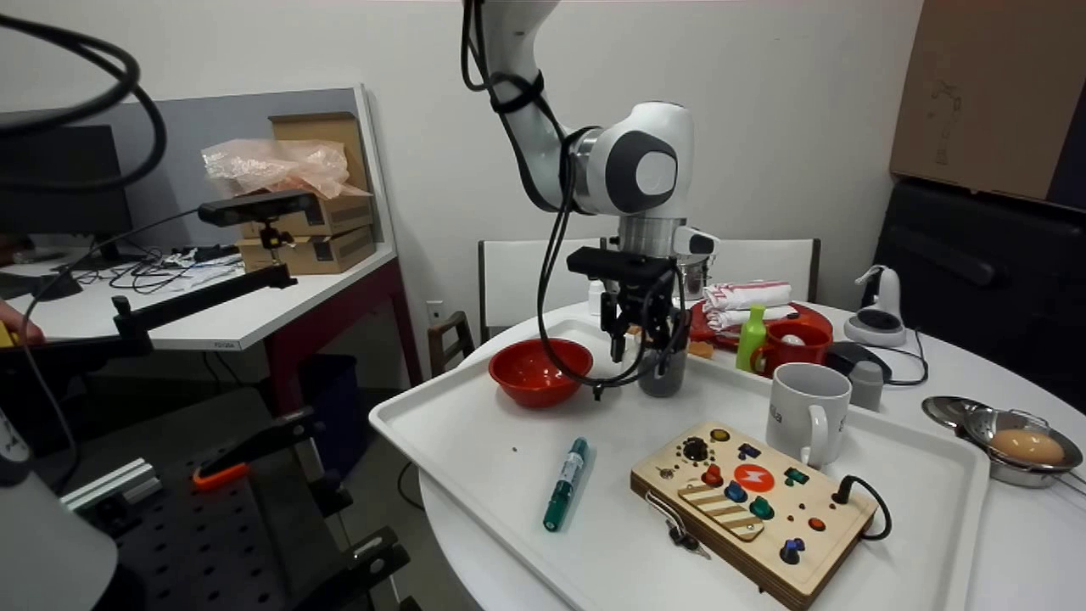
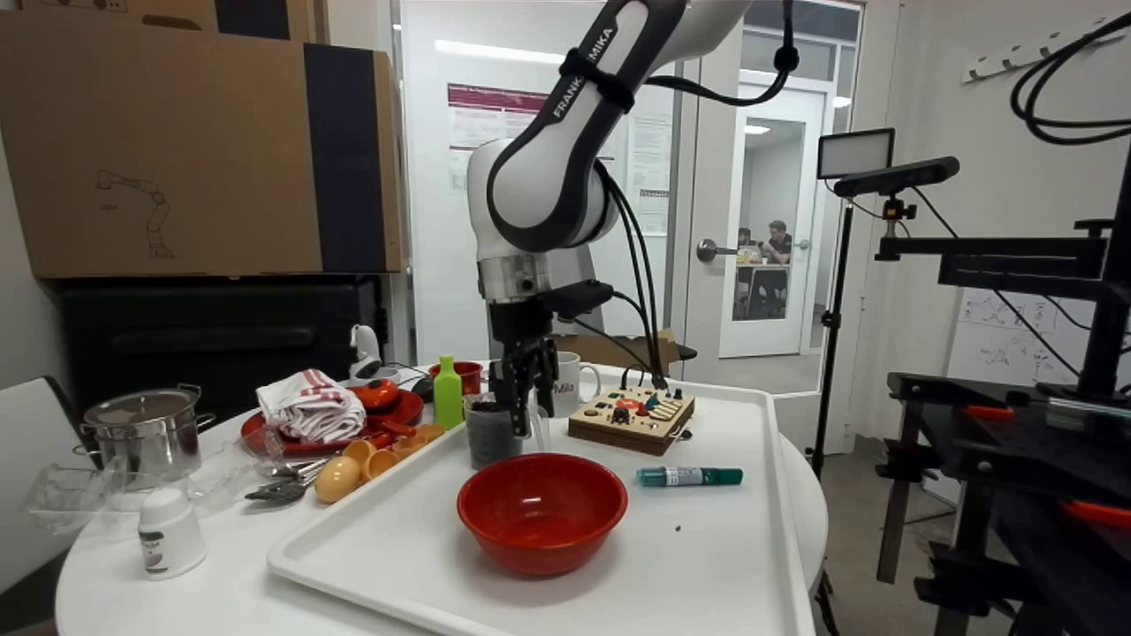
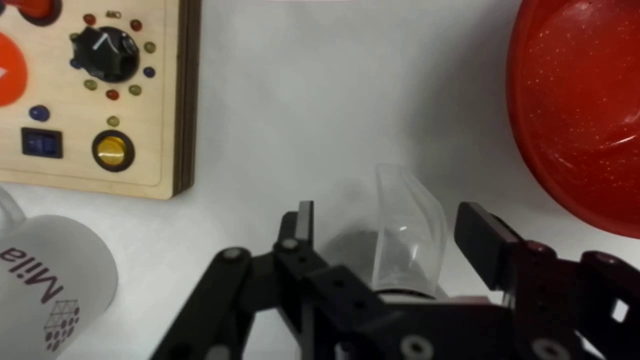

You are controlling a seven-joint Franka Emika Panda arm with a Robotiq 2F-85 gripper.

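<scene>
My gripper is low over the tray, its black fingers parted. Between them in the wrist view stands a clear, curved plastic piece (image 3: 411, 231), with bare space visible to its left and a narrow gap to its right. Its lower end is hidden behind the gripper. In exterior view 2 the clear piece (image 2: 540, 429) shows beside the fingers, close to a dark grey cup (image 2: 489, 439). The fingers partly cover that cup in exterior view 1. A red bowl (image 2: 542, 514) sits on the tray beside the gripper; its inside looks empty where visible.
The white tray (image 1: 478, 509) also carries a green marker (image 1: 566, 484), a wooden switch box (image 1: 758, 499) and a white mug (image 1: 804, 412). Behind its edge stand a green bottle (image 2: 448, 392), a red plate with a cloth (image 2: 313, 401) and several egg-like items.
</scene>
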